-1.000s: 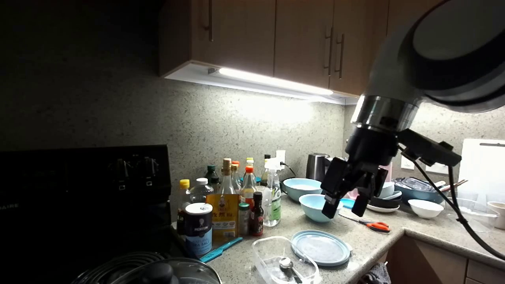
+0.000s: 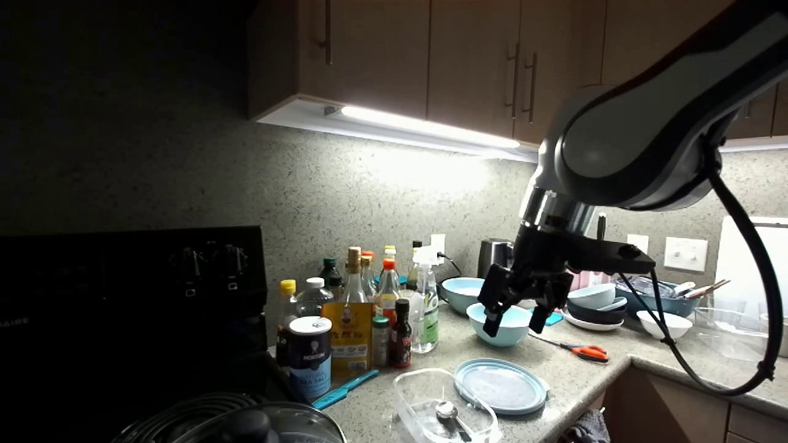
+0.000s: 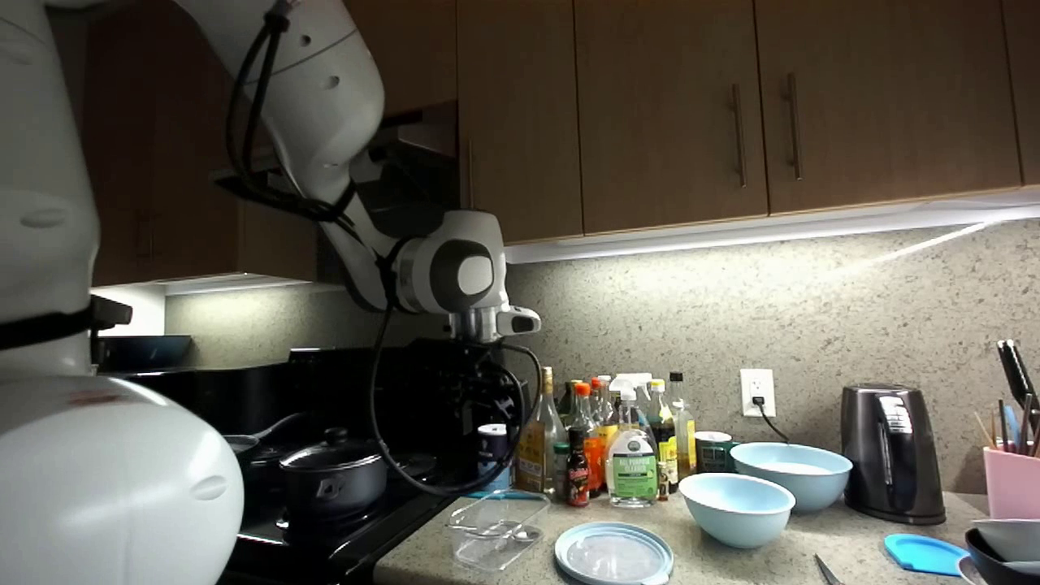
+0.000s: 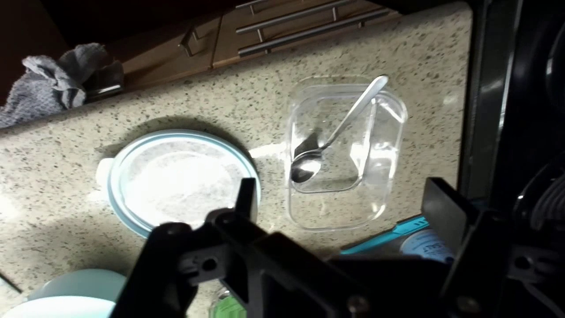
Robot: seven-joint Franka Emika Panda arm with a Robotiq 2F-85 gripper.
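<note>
My gripper hangs open above the counter, its two dark fingers spread wide with nothing between them. In the wrist view, a clear plastic container lies beyond the gripper, well below it. A metal spoon rests in that container, bowl end inside and handle reaching over the rim. Beside the container is a round lid with a light blue rim, flat on the counter. In exterior view 2 the gripper is dark against the stove and its fingers are hard to make out.
Several bottles and a salt canister crowd the wall side. Two light blue bowls stand farther right, near a black kettle. Orange-handled scissors lie near the counter edge. A teal utensil is beside the canister.
In exterior view 1 my arm and gripper have shifted left, with the wrist turned somewhat. The container, spoon and lid have stayed in place.
</note>
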